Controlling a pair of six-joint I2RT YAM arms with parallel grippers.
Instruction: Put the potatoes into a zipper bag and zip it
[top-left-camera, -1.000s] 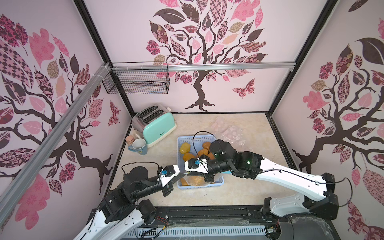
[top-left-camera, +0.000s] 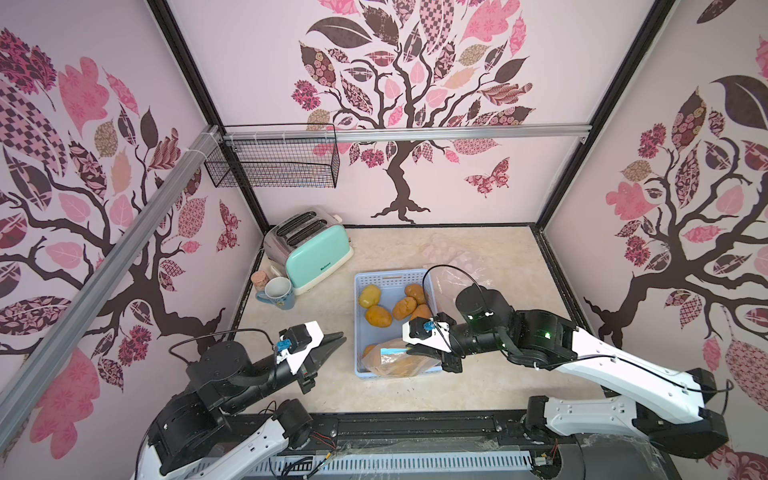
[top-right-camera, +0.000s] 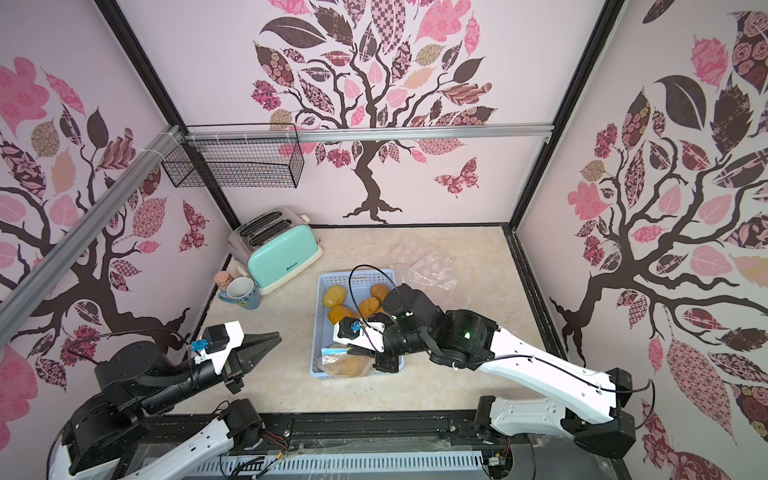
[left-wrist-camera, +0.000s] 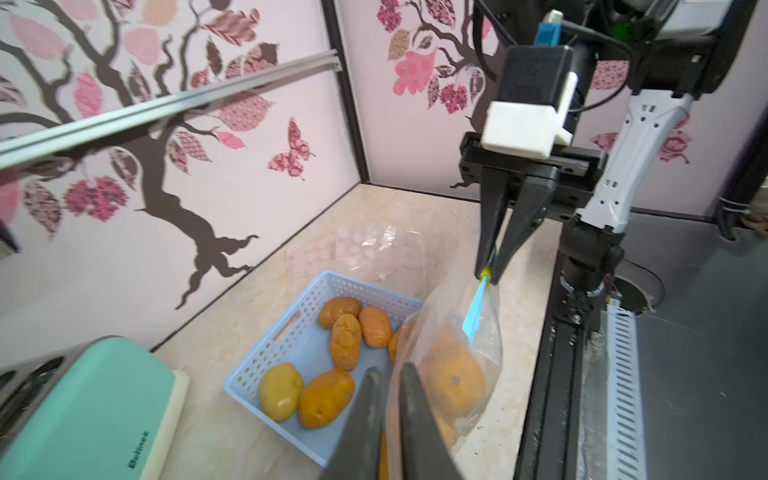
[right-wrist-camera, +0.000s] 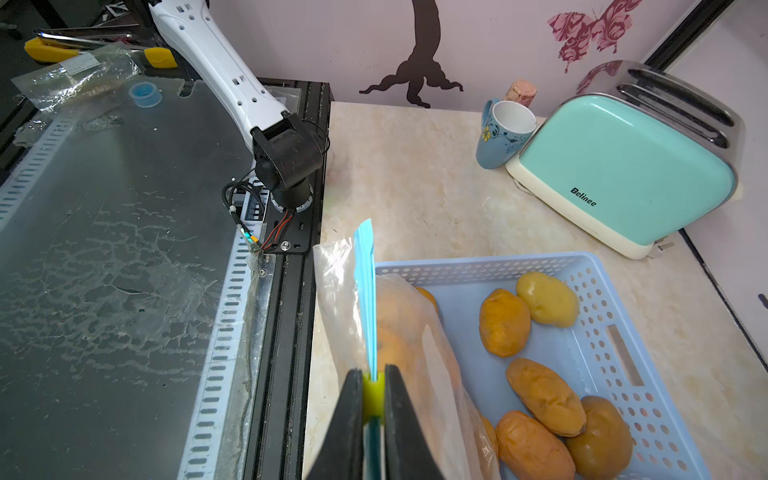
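A clear zipper bag (left-wrist-camera: 448, 368) with potatoes inside hangs over the front of the blue basket (right-wrist-camera: 480, 262). My right gripper is shut on the blue-and-yellow zip slider at the bag's top edge, the strip (right-wrist-camera: 365, 296) standing out from the fingertips. More potatoes (right-wrist-camera: 504, 321) lie loose in the basket. My left gripper (top-left-camera: 336, 344) is off to the left of the bag, apart from it; in the left wrist view its fingers are blurred, and how far they stand apart is unclear.
A mint toaster (top-left-camera: 313, 260) and a mug (top-left-camera: 278, 292) stand at the back left. Crumpled clear plastic (top-right-camera: 422, 264) lies behind the basket. The worktop's right side is mostly clear.
My left gripper has pulled back left, away from the bag. My right gripper has moved right with the bag's zip in it.
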